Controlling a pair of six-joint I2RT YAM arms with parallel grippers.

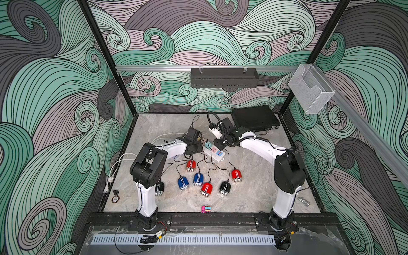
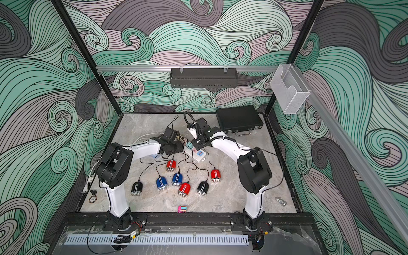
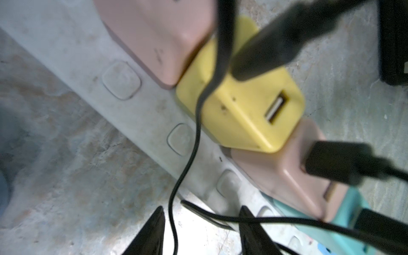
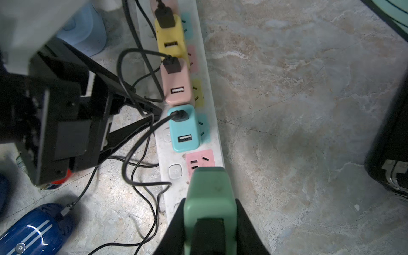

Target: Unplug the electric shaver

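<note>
In the right wrist view my right gripper is shut on a green plug adapter (image 4: 210, 187), with one finger on either side. The adapter looms large over the near part of the white power strip (image 4: 212, 123) and covers what lies beneath it. Still seated in the strip are a cyan adapter (image 4: 185, 131), a pink adapter (image 4: 175, 76) and a yellow adapter (image 4: 172, 38), each with a black plug in it. My left gripper is low beside the strip's edge, fingers apart and thin black cables crossing near them; whether it pinches anything is unclear.
Red, blue and black shavers, such as this blue shaver (image 1: 183, 183), lie in front of the strip with tangled cords. A black case (image 1: 255, 118) occupies the back right. A small pink toy (image 1: 206, 208) sits near the front edge. Bare tabletop lies right of the strip.
</note>
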